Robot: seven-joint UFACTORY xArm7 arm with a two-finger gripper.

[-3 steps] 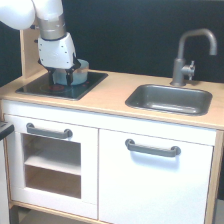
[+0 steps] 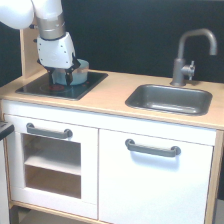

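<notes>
At the upper left, my white arm reaches down over the black hob (image 2: 52, 89). The gripper (image 2: 69, 75) is large and white with dark fingers at the arm's lower end, right at a grey-blue pot (image 2: 81, 72) on the hob. Part of the pot is hidden behind the arm and gripper. The fingers are too small and dark to tell whether they are open or shut, or whether they touch the pot.
To the right, a steel sink (image 2: 170, 98) with a curved tap (image 2: 183, 68) is set in the wooden counter (image 2: 112, 92). Below are a white cabinet door with a grey handle (image 2: 152, 149) and an oven front (image 2: 50, 165) with its own handle. The counter between hob and sink is clear.
</notes>
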